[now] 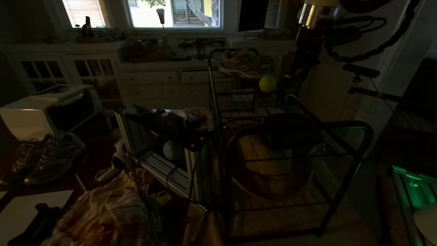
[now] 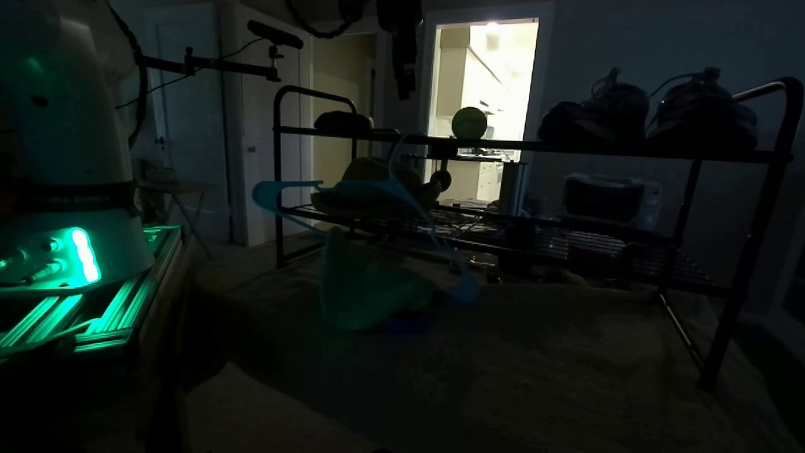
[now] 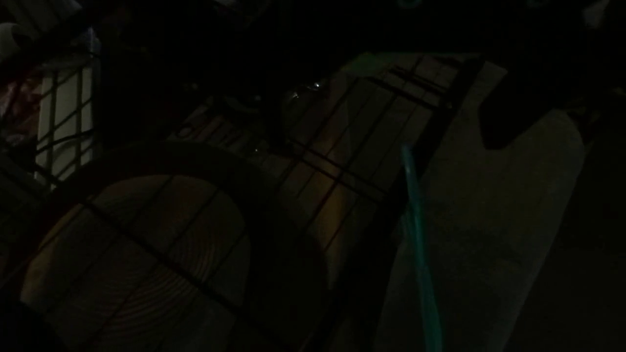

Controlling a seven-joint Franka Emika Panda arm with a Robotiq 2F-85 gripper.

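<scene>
The room is very dark. My gripper (image 2: 405, 89) hangs from above, over the hanger's side of a black metal rack (image 2: 626, 152). In exterior view 1 the arm comes down at upper right, to the right of a yellow-green ball (image 1: 267, 84) on the top shelf. The fingers stand open, and nothing shows held. One dark finger (image 3: 499, 124) is visible in the wrist view; the other side blends into shadow. A blue hanger (image 2: 446, 240) hangs on the rack's near side, and its teal edge (image 3: 420, 246) crosses the wrist view. A wide-brimmed hat (image 1: 270, 186) lies on the lower shelf.
Shoes (image 1: 246, 63) occupy one end of the top shelf; a dark object (image 2: 343, 121) sits at the other. Green cloth (image 2: 370, 283) lies below the hanger. Rack bars and raised end rails surround the shelves. A camera on a boom (image 1: 360, 70) stands to the right.
</scene>
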